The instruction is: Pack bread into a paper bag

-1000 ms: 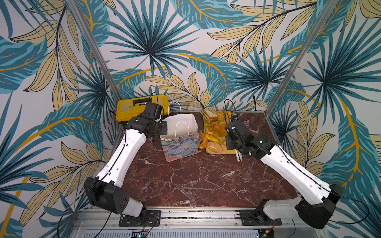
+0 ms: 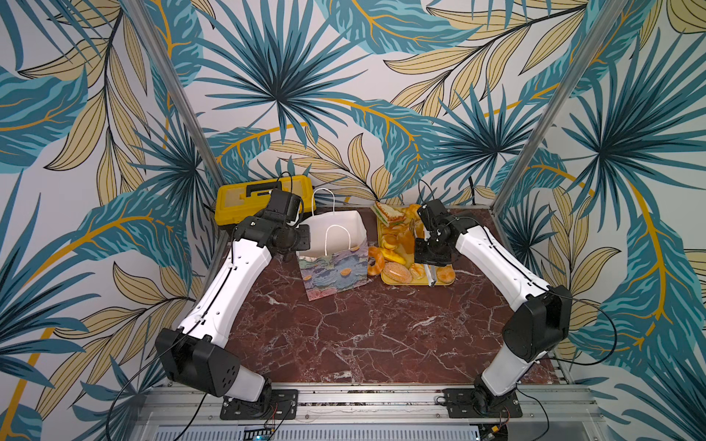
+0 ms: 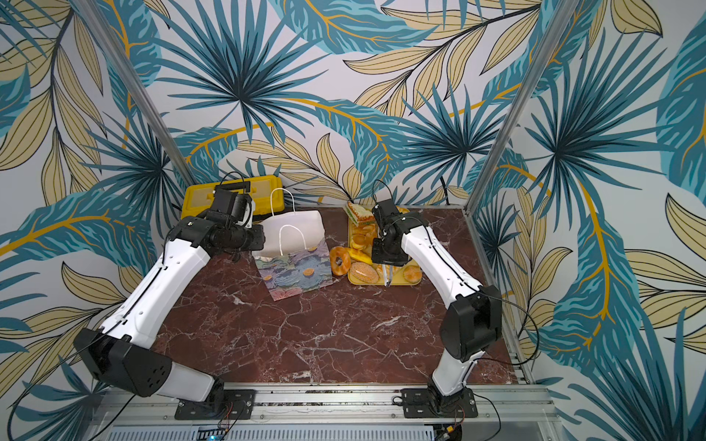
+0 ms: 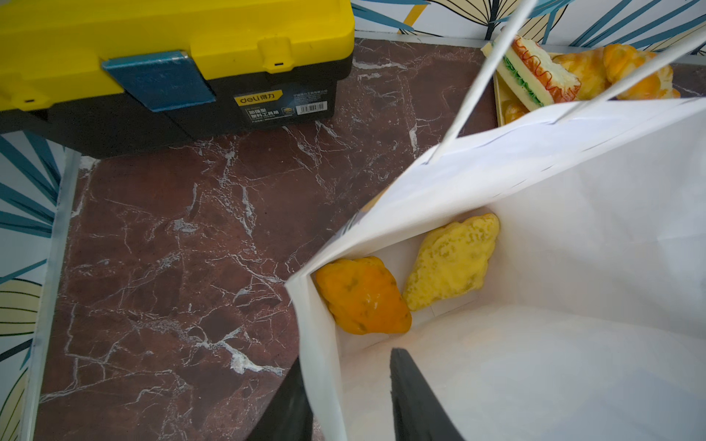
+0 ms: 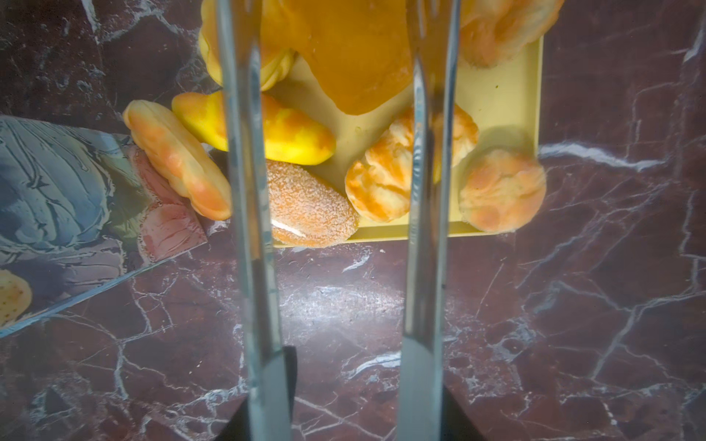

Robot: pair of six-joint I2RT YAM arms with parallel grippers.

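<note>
The white paper bag [image 2: 342, 228] with a painted front stands upright and open left of the bread tray. My left gripper is shut on its left rim, one finger outside and one inside. An orange bread piece [image 4: 364, 295] and a yellow one [image 4: 452, 261] lie on the bag's floor. Above the yellow tray [image 5: 514, 95] my right gripper is open, with two long metal tong arms [image 5: 250, 242] standing apart along its fingers. Beneath them are a sugared bun [image 5: 312, 209], a golden roll [image 5: 386, 176] and a round bun [image 5: 503, 189].
A yellow toolbox [image 2: 253, 202] stands behind the left arm. A sandwich [image 2: 389, 214] sits at the tray's back. A ring-shaped bread [image 3: 339, 261] lies between bag and tray. The marble table [image 2: 367, 330] in front is clear.
My right arm has swung inward and its gripper has moved farther back over the tray, the tongs going with it. The left arm and the bag have stayed put.
</note>
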